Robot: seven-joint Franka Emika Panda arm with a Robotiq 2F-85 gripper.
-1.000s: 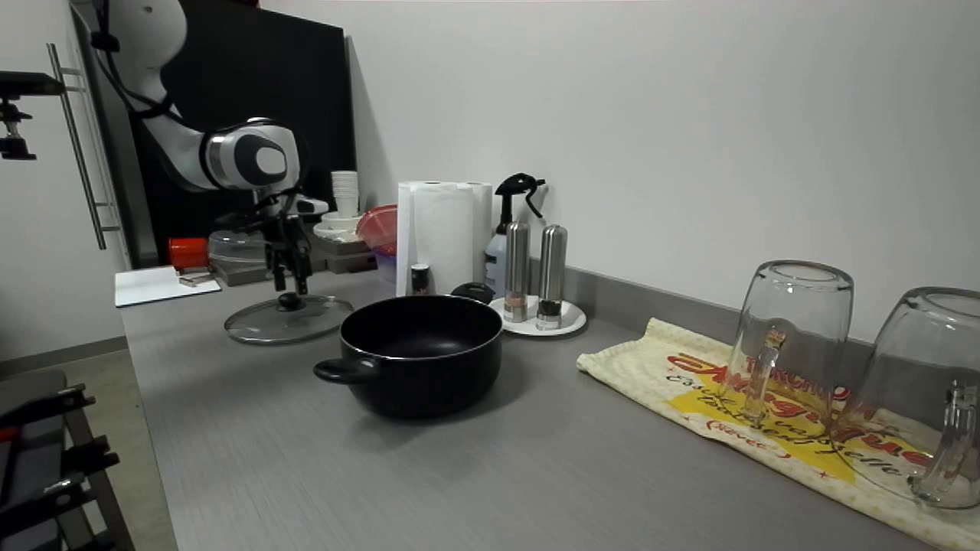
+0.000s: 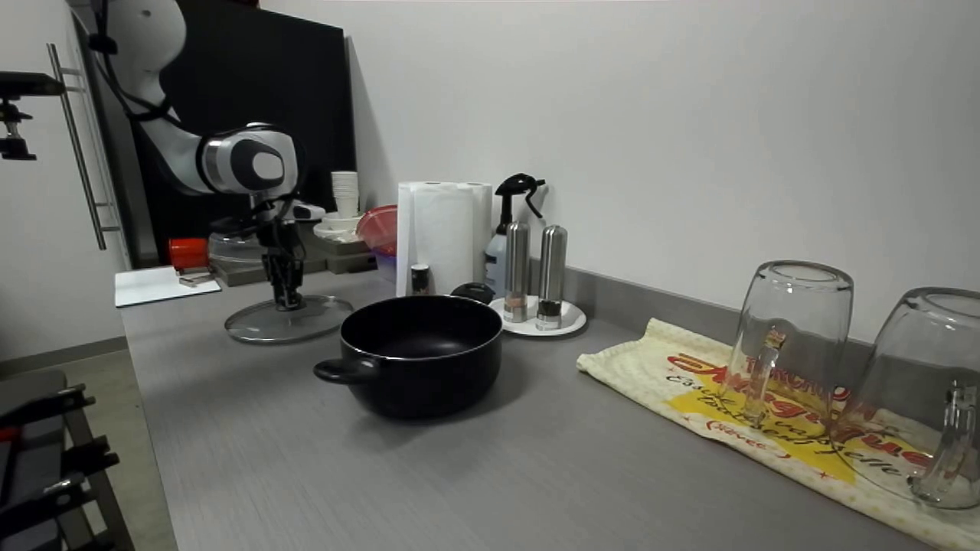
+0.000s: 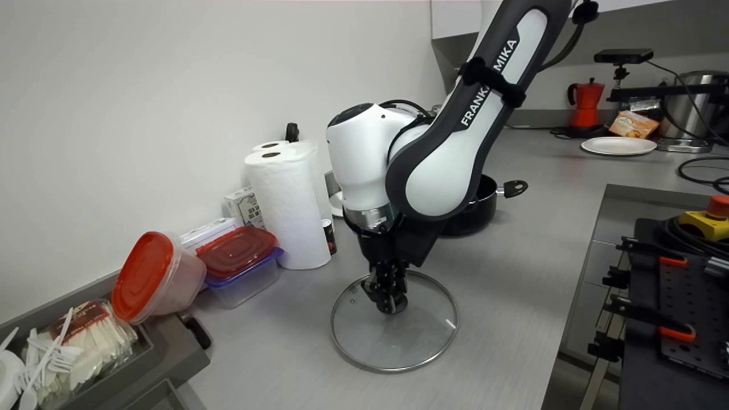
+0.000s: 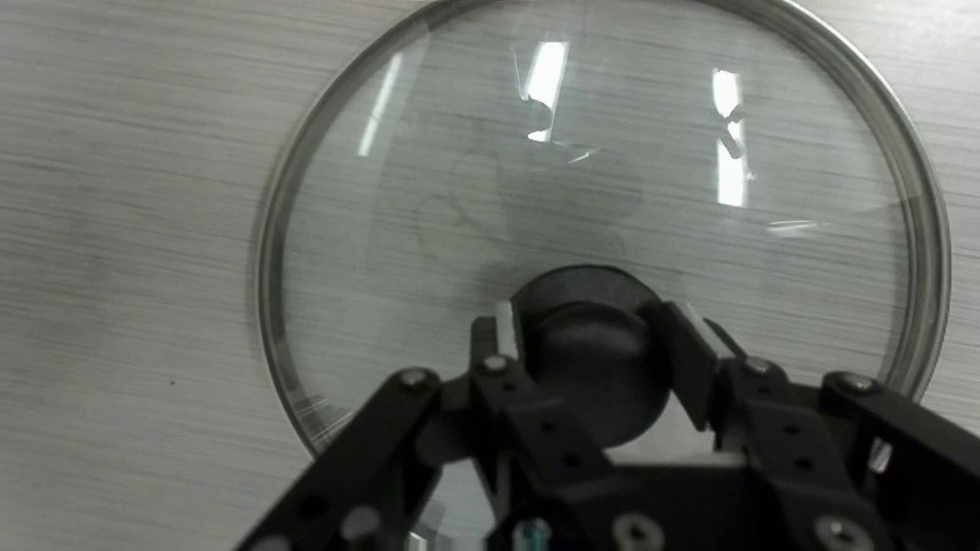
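Observation:
A round glass lid (image 2: pixel 257 323) with a metal rim lies flat on the grey counter, left of the black pot (image 2: pixel 423 376). In the wrist view, the lid's black knob (image 4: pixel 597 367) sits between the two fingers, one against each side. My gripper is shut on that knob, pointing down over the lid's middle. From the other side, the glass lid (image 3: pixel 417 338) shows whole, with the gripper (image 3: pixel 389 304) covering its knob. The pot is uncovered, and its inside looks empty from here.
Behind the pot stand paper towels (image 2: pixel 443 239) and two metal mills on a white plate (image 2: pixel 571 321). Upturned glass mugs (image 2: pixel 795 330) rest on a printed towel (image 2: pixel 643 363) at right. Plastic containers (image 3: pixel 239 280) line the wall. Counter in front of the pot is clear.
The gripper has come down onto the lid's knob and its fingers have closed around it. Lid and pot have not visibly moved.

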